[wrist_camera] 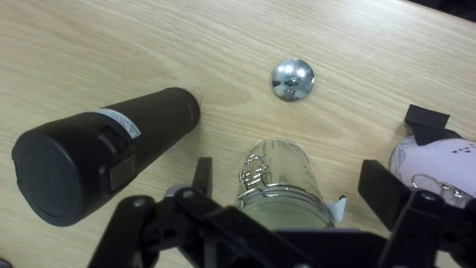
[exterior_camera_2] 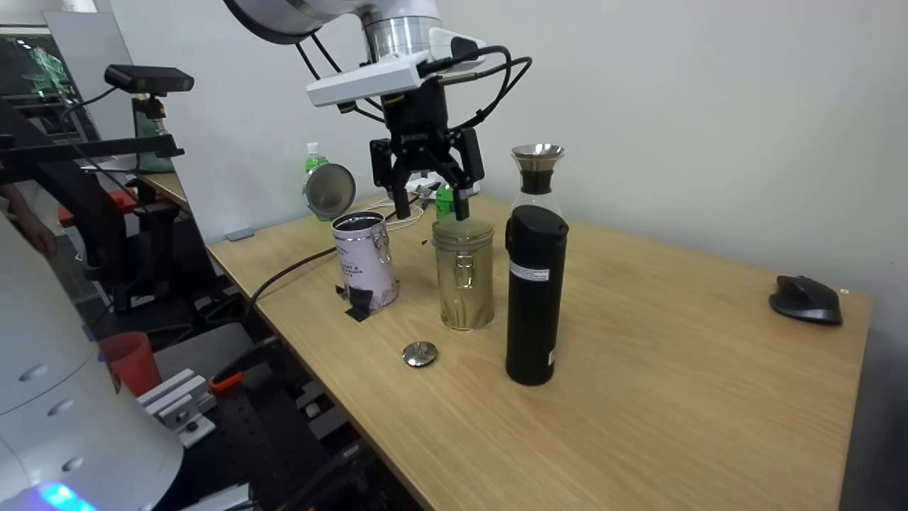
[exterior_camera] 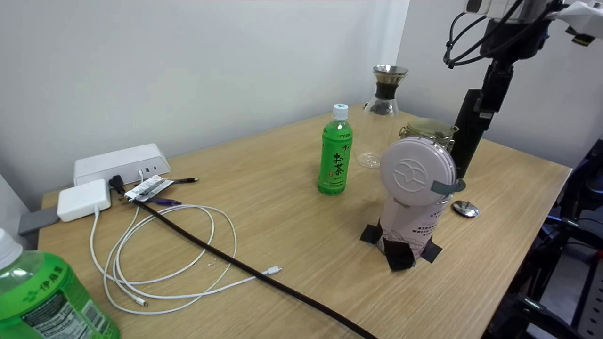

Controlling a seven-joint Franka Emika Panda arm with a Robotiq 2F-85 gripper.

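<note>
My gripper (exterior_camera_2: 432, 209) stands open above the table with nothing between its fingers. Below it in the wrist view is an olive-green canister with a wire clasp and closed lid; the fingertips are spread to either side of it, apparently higher than its lid. A pale purple canister (exterior_camera_2: 367, 260) stands beside the olive-green canister, its round lid (exterior_camera: 417, 171) swung open and its base taped down. On the olive-green canister's other side is an upright black tumbler (exterior_camera_2: 534, 298). A small shiny metal lid (wrist_camera: 292, 80) lies flat on the wood near the olive-green canister.
A glass carafe with metal cone (exterior_camera: 387, 93) and a green tea bottle (exterior_camera: 336, 152) stand behind. Cables (exterior_camera: 169, 277) and a second green bottle (exterior_camera: 51, 294) occupy the other end. A black mouse (exterior_camera_2: 806, 299) sits far right; the table between is clear.
</note>
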